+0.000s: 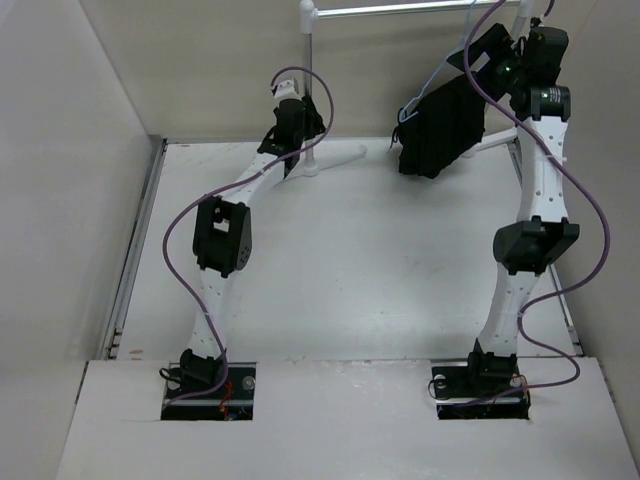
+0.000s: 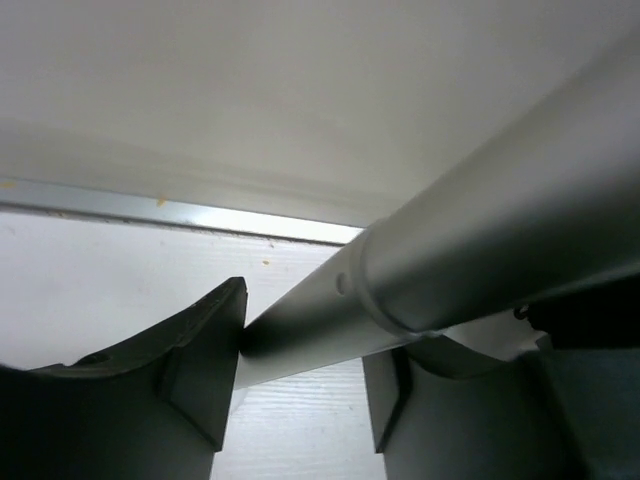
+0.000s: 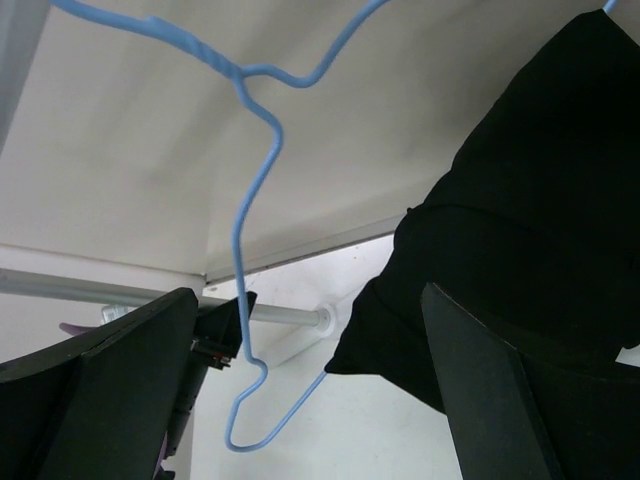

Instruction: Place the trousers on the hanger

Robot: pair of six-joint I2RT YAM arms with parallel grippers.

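Black trousers [image 1: 440, 130] hang folded over the blue wire hanger [image 1: 432, 80] at the back right. The hanger's neck reaches up to the rack's top rail [image 1: 400, 9]; its hook is not clear. My right gripper is open: in its wrist view the hanger wire passes near the left finger, and the trousers [image 3: 520, 230] lie behind the right finger, neither clamped. At the rack's left post [image 2: 470, 220], my left gripper has its fingers apart, with the metal post crossing the gap between them.
The white table [image 1: 370, 270] is bare and clear across its middle. White foot tubes [image 1: 342, 157] of the rack rest on the table's back edge. A purple cable [image 1: 570, 175] arches over each arm.
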